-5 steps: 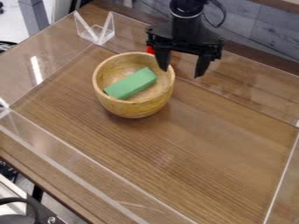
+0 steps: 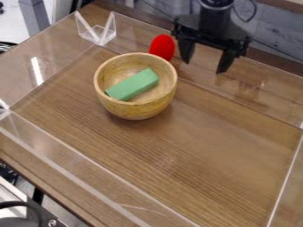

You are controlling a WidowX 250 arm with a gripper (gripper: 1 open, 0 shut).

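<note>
A wooden bowl (image 2: 151, 109) sits at the centre-left of the table with a green block (image 2: 133, 83) inside it. A red object (image 2: 162, 48) lies just behind the bowl. My dark gripper (image 2: 210, 56) hangs at the back, to the right of the red object and apart from it, its fingers open with nothing visible between them.
A clear plastic piece (image 2: 97, 28) stands at the back left. The wooden table's front and right (image 2: 201, 168) are clear. A grey wall runs along the back, and dark cables show at the lower left edge.
My gripper has moved right and back, away from above the bowl's rim, so more of the red object shows. The bowl and green block have not visibly moved.
</note>
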